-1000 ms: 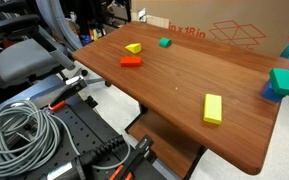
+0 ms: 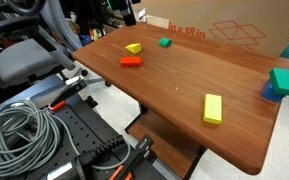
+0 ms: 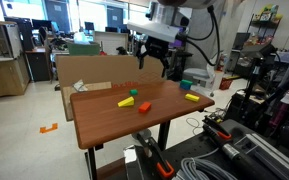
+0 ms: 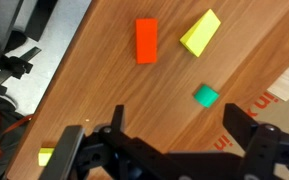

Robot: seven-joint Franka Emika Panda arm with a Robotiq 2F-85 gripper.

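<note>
Over the wooden table (image 3: 104, 118) my gripper hangs in the air, its fingers wide apart with nothing between them. A red block (image 4: 146, 41) and a yellow block (image 4: 200, 33) lie close together in the upper part of the wrist view. Nearer the fingers is a small green block (image 4: 205, 96), still clear of them. Another yellow block (image 2: 213, 108) rests alone toward the other end of the table. At that end, a green block (image 2: 282, 82) sits on a blue object (image 2: 272, 94).
A large cardboard sheet (image 2: 224, 22) stands along one long side of the table. Coiled grey cable (image 2: 16, 140) and a black frame lie off the opposite side. The middle of the tabletop is clear.
In exterior view 1, more of my gripper shows at the top left, and its fingers appear farther apart than before. The blocks have not moved.
</note>
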